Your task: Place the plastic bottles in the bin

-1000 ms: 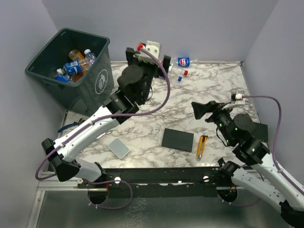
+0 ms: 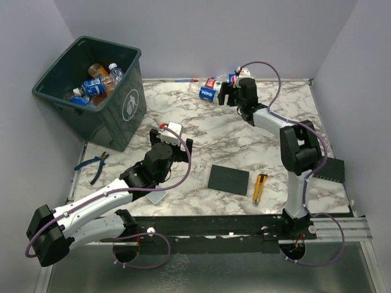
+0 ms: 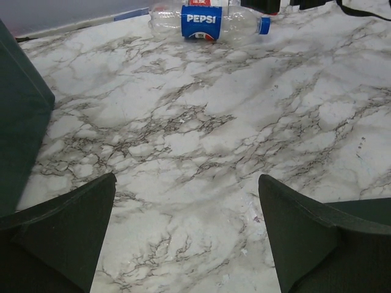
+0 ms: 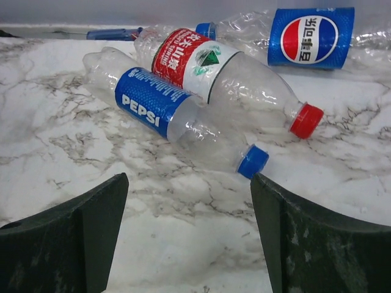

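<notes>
Three clear plastic bottles lie at the back of the marble table: a Pepsi bottle with blue cap (image 4: 149,104), a red-capped water bottle (image 4: 247,91) and another Pepsi bottle (image 4: 308,38). My right gripper is open just in front of them, nothing between its fingers. My left gripper stands open over bare table at centre-left, right of the bin. The dark green bin (image 2: 124,125) at the back left holds several bottles.
Pliers (image 2: 96,162) lie left of my left arm. A dark board (image 2: 227,180) and a yellow knife (image 2: 259,188) lie at the front centre, a dark mat (image 2: 332,171) at the right. The middle is clear.
My left gripper has drawn back from the bottles toward the front left. My right gripper has moved from the front right to the bottles at the back.
</notes>
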